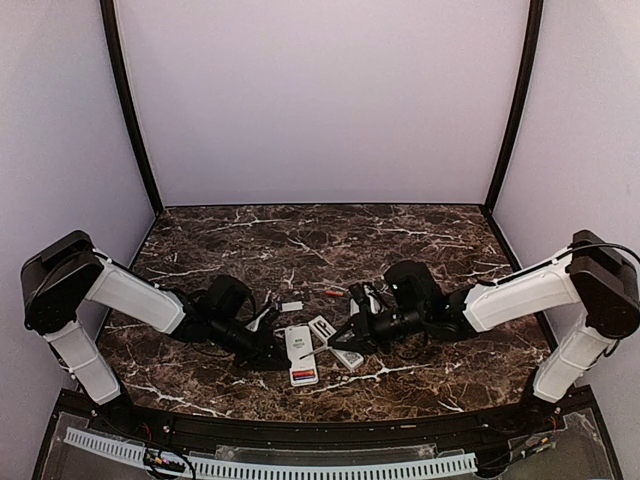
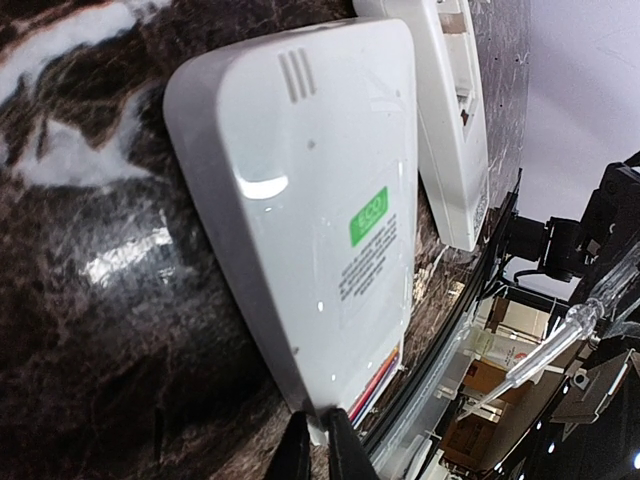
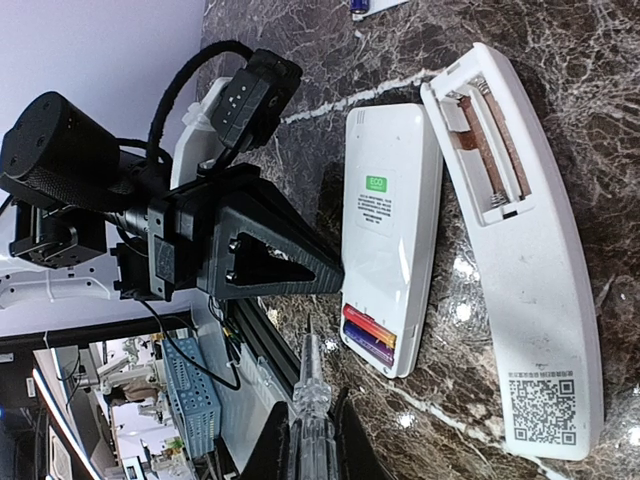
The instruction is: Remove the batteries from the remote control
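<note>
A white remote with a green label [image 3: 374, 200] lies back up on the table. Its open compartment at the near end holds a red-orange battery [image 3: 369, 325] and a purple battery [image 3: 368, 345]. Against the remote's left side rest the tips of my left gripper, which is shut; whether they pinch any part of it is unclear. My right gripper [image 1: 347, 341] is shut on a clear pointed tool [image 3: 313, 385]. In the top view, this tool reaches left over the near part of the remote; contact with the batteries cannot be made out.
A second white remote [image 3: 530, 270] lies close on the right, its compartment empty. Farther back are a small white piece [image 1: 291, 306] beside a blue battery [image 3: 358, 6], and an orange battery [image 1: 334, 293]. The table's far half is clear.
</note>
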